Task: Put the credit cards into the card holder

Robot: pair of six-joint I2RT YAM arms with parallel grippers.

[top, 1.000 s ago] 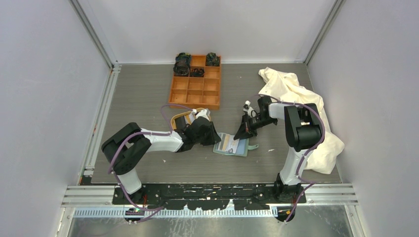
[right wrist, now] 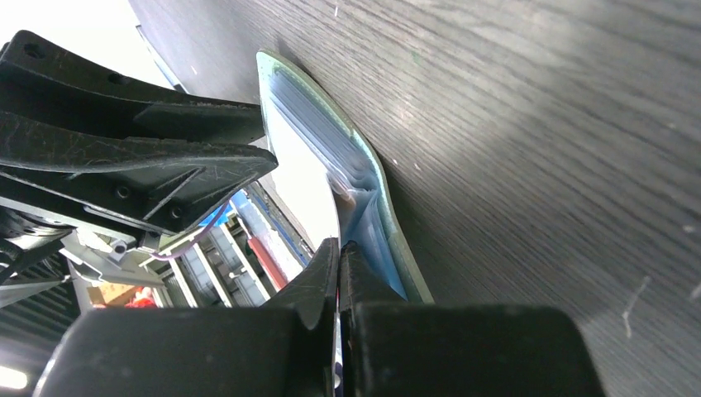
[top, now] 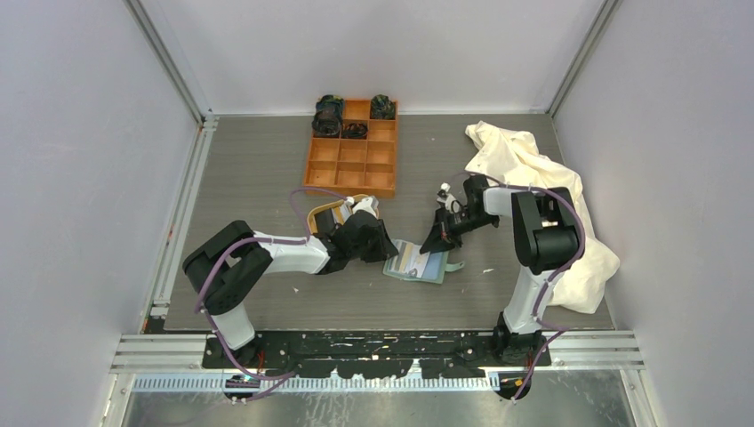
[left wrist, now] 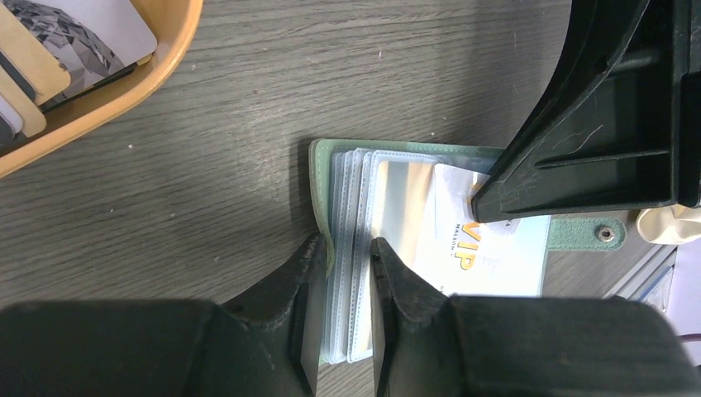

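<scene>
The pale green card holder (top: 431,274) lies open on the table between both arms, clear sleeves (left wrist: 340,240) stacked along its left edge. A white card with orange "VIP" lettering (left wrist: 467,248) lies over the holder, its left part seen through the top sleeve. My right gripper is shut on this card's edge; one of its fingers (left wrist: 529,169) rests over the card in the left wrist view. At the holder's left edge, my left gripper stands part open, its fingertips apart over the sleeve edges. Whether it touches a sleeve is unclear.
An orange-rimmed tray (left wrist: 136,95) of cards sits left of the holder, partly under my left arm. Farther back stands an orange compartment box (top: 352,166) with black items. Cream cloth (top: 560,213) lies to the right. Bare table (top: 356,307) shows in front.
The left arm looks unmoved in the top view.
</scene>
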